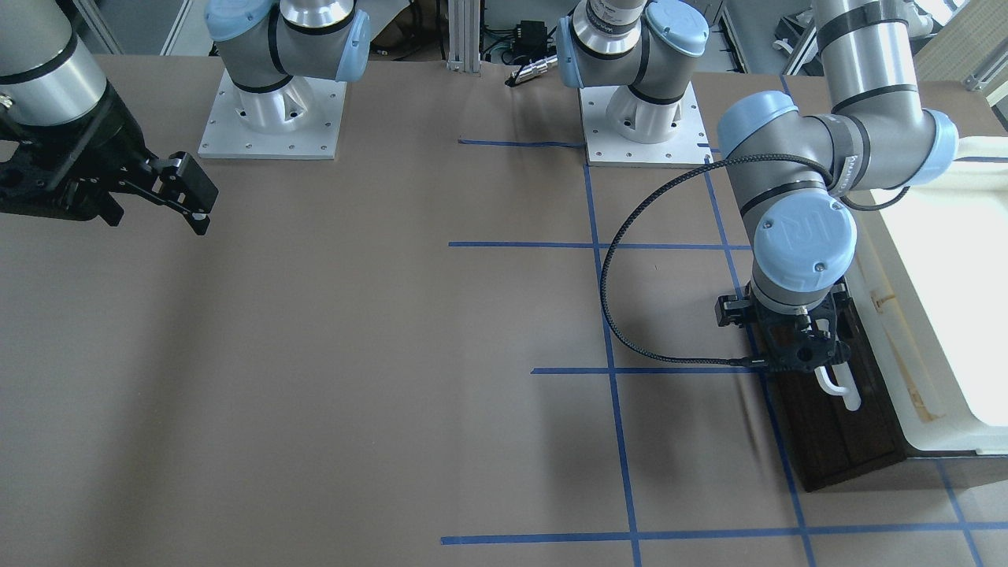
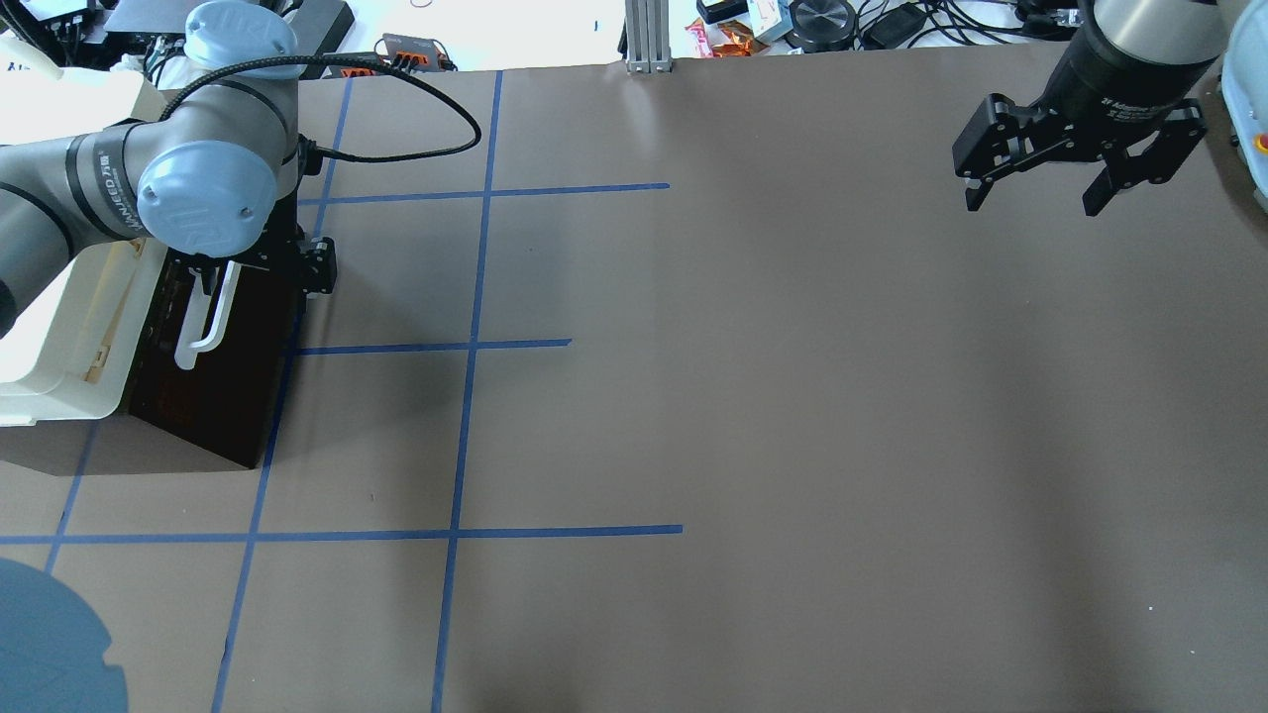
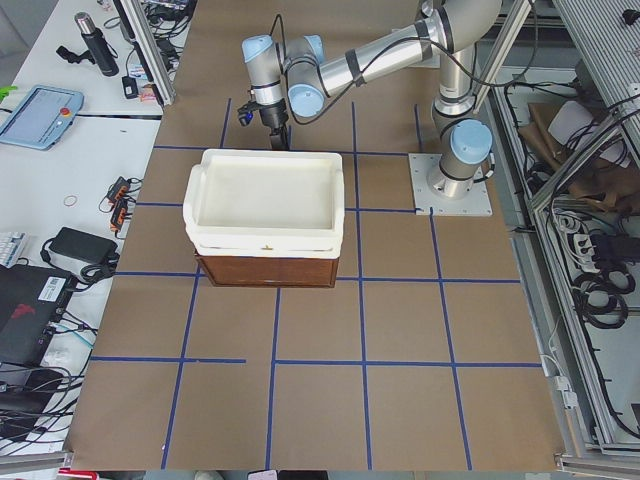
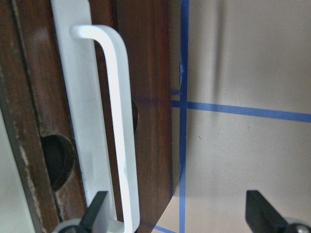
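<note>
A wooden box (image 1: pixel 831 435) stands under a white tub (image 3: pixel 264 200). On the box's side is a white handle (image 4: pixel 119 121), also seen in the front view (image 1: pixel 846 387) and the top view (image 2: pixel 220 309). My gripper is at that handle, its fingers wide open, the left finger (image 4: pixel 95 216) over the handle's white plate beside the bar, the right one over the bare table. Whether it touches the handle I cannot tell. The front and top views show the gripper mostly hidden by my wrist.
A second black gripper (image 1: pixel 161 189) hangs at the front view's left. Both robot arms stand on white plates at the back. The taped table (image 1: pixel 472 397) is clear beside the box.
</note>
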